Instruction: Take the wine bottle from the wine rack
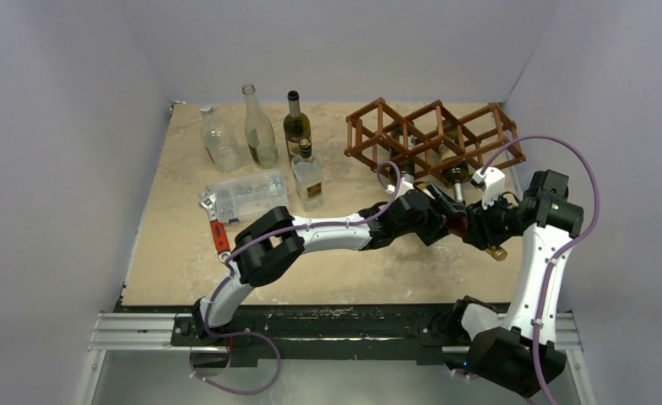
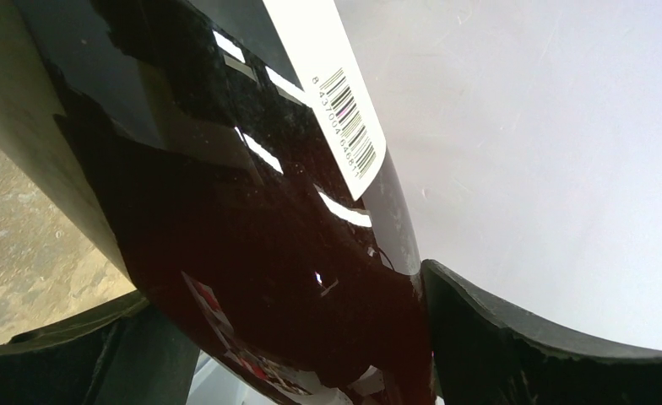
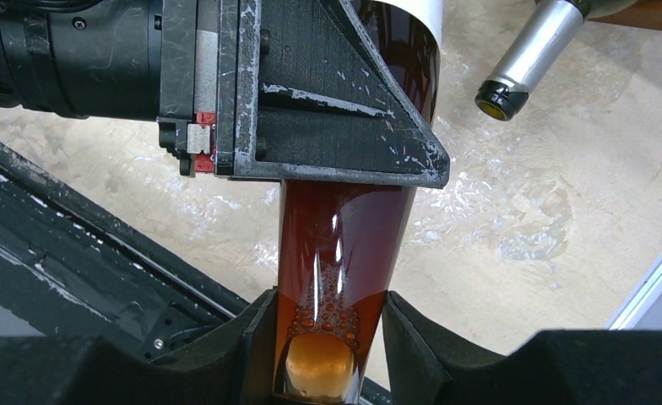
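Observation:
A wine bottle point(image 2: 226, 211) with dark red liquid and a white barcode label is held clear of the rack, slanting in the top view with its gold-capped end point(image 1: 497, 252) toward the front right. My left gripper is shut on its body, a finger touching either side. On its narrower part my right gripper is shut, both fingers against the glass. The right wrist view shows the left gripper's black finger point(image 3: 344, 110) crossing the same bottle. Behind the grippers is the wooden wine rack point(image 1: 433, 110); much of the bottle is hidden from above.
More bottles lie in the rack, one silver neck point(image 3: 534, 51) jutting out close by. On the left stand several bottles, including a clear one point(image 1: 309, 181), beside a plastic case point(image 1: 247, 197) and a red-handled wrench point(image 1: 219, 236). The front middle of the table is bare.

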